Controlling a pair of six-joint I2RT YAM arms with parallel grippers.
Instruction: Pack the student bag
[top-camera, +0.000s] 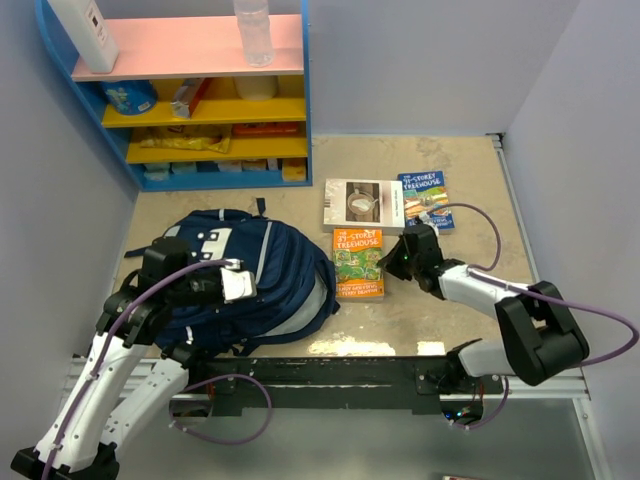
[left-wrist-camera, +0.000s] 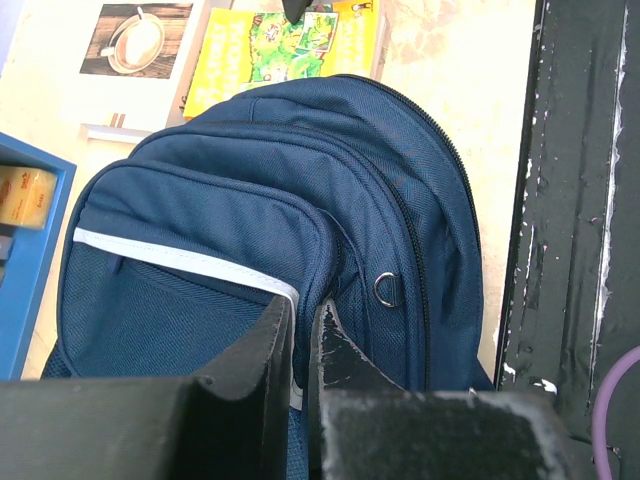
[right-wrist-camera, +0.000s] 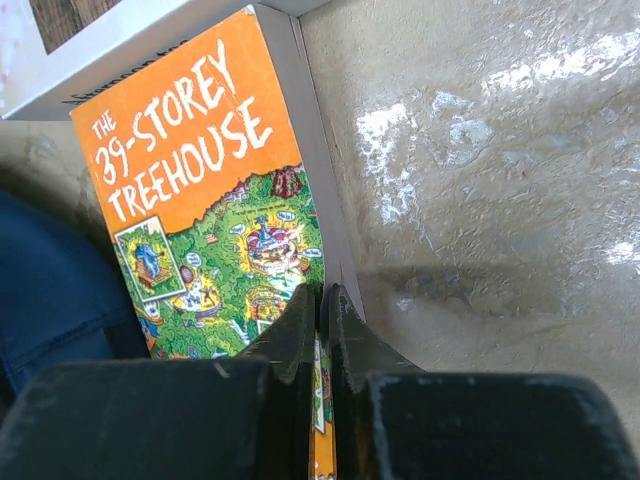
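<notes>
The dark blue backpack (top-camera: 260, 265) lies on the table at the left. My left gripper is shut on a fold of its fabric, beside the white strip. At mid-table the orange Treehouse book (top-camera: 358, 255) lies flat, its left side close to the bag. My right gripper is shut at that book's right edge, the fingertips against its side, with nothing seen between them. Behind it lie a white book (top-camera: 340, 205) with a coffee cup cover and a blue Treehouse book (top-camera: 422, 186), the latter partly hidden by a cable.
A blue shelf unit (top-camera: 308, 120) with yellow and pink boards stands at the back left, holding bottles and packets. Bare tabletop (top-camera: 470, 240) shows on the right. A dark table edge (top-camera: 330, 375) runs along the front.
</notes>
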